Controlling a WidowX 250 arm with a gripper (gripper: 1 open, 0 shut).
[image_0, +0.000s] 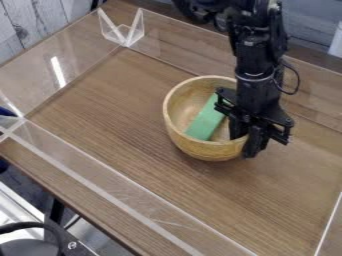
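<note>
A beige bowl (187, 100) sits on the wooden table, with a green object (206, 120) lying inside it. The black robot gripper (249, 140) reaches down from the top to the bowl's right side, its fingers at the rim and over it. It appears shut on the bowl, though the fingertips are dark and hard to make out.
The wooden table (100, 160) is largely clear to the left and front. A clear plastic item (123, 30) stands at the back left. Dark cables or hardware (34, 240) lie at the lower left.
</note>
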